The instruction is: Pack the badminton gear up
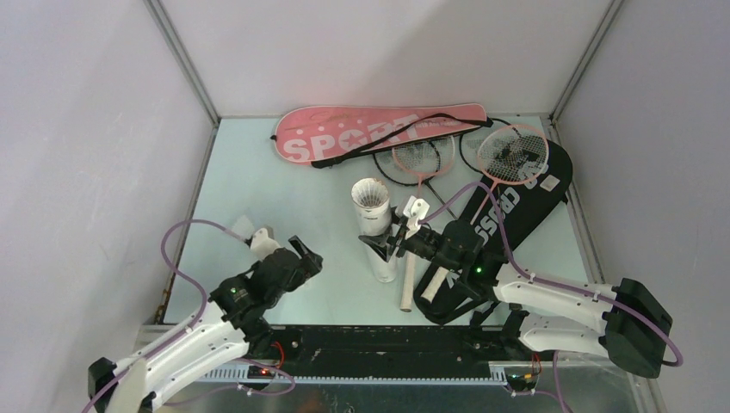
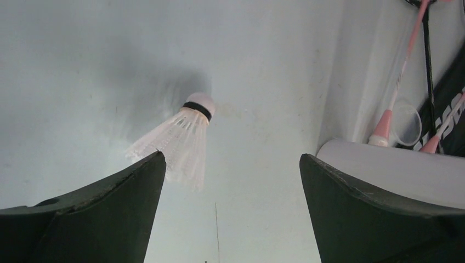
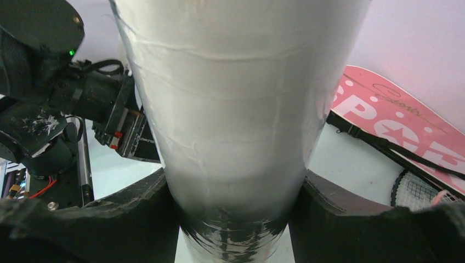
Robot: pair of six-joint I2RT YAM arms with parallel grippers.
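Note:
My right gripper is shut around the white shuttlecock tube [image 1: 372, 211], which stands tilted with its open mouth up and pale shuttlecock feathers showing inside. Low over the left part of the table, my left gripper is open with nothing between its fingers. A white shuttlecock [image 2: 183, 134] with a black band lies on the table below, nearer the left finger; in the top view the arm hides it. Part of another shuttlecock [image 1: 244, 228] shows behind the left arm. Four rackets [image 1: 513, 155] [image 1: 423, 157] lie on the right.
A pink racket bag [image 1: 379, 129] with a black strap lies along the back wall. The black racket bag [image 1: 525, 211] lies at the right under the rackets. Bare table [image 1: 331, 228] shows left of the tube.

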